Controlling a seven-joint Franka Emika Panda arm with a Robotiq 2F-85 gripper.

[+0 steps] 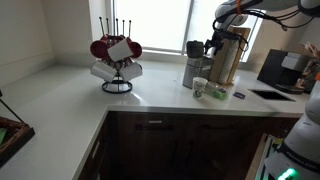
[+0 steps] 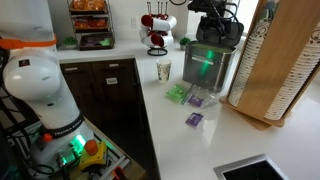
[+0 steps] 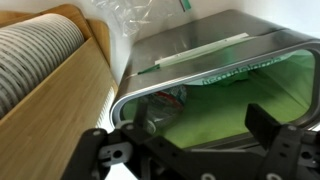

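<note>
My gripper is above the metal bin [image 2: 205, 68], fingers apart and nothing seen between its fingers. In the wrist view, the bin's open mouth shows a green interior [image 3: 215, 112] with a clear, crinkled wrapper [image 3: 168, 100] inside. A pale strip [image 3: 205, 48] lies along the metal beside the opening. From exterior view 1, the gripper [image 1: 210, 46] appears small and dark over the bin. Small packets lie on the counter near the bin: a green one [image 2: 177, 94] and a purple one [image 2: 194, 119].
A patterned cup [image 2: 164, 70] stands in front of the bin. Close beside the bin is a tall wooden holder [image 2: 267, 75]. The mug rack [image 1: 117, 62] is farther off, and a black opening is set into the counter's near end. Much of the white counter is clear.
</note>
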